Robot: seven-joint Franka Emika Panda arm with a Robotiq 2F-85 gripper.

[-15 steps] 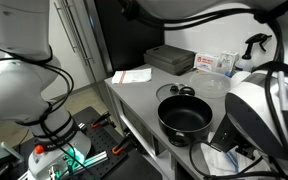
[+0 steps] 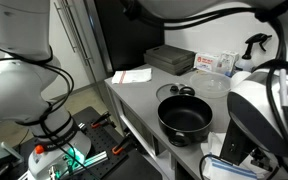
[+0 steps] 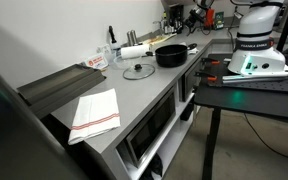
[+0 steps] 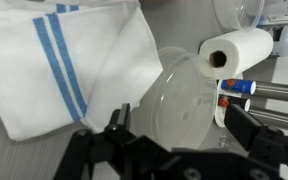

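My gripper is open in the wrist view, its dark fingers apart at the bottom of the frame. Beyond and between them is a clear oval plastic piece [image 4: 182, 100]; whether it touches the fingers I cannot tell. A white towel with blue stripes [image 4: 29, 75] is spread out on the left. In exterior view 1 part of this towel [image 2: 222, 170] shows at the lower right, below my arm, whose fingertips are hard to make out. A black pot [image 2: 185, 122] stands on the counter to its left.
A paper roll [image 4: 239, 48] and red and blue cylinders [image 4: 238, 86] lie at the right of the wrist view. A glass lid [image 3: 139, 71], another white cloth [image 3: 94, 113] and a dark flat tray [image 3: 59, 90] occupy the counter. Bare counter [image 2: 134, 97] shows left of the pot.
In exterior view 1 my arm's white wrist section has shifted to the right, away from the pot. The pot and the glass lid have stayed put.
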